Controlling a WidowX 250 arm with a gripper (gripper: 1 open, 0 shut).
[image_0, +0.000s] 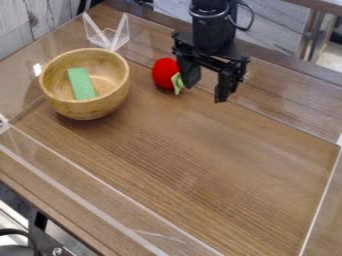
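My black gripper (210, 70) hangs over the upper middle of the wooden table, just right of a red object with a green top (167, 73), which it partly overlaps from this view. Its fingers are open. A wooden bowl (114, 85) at the left holds a green block (80, 85).
A V-shaped clear plastic piece (110, 30) lies at the upper left. The front and right of the table (227, 180) are clear. A dark cable or part shows at the bottom left edge.
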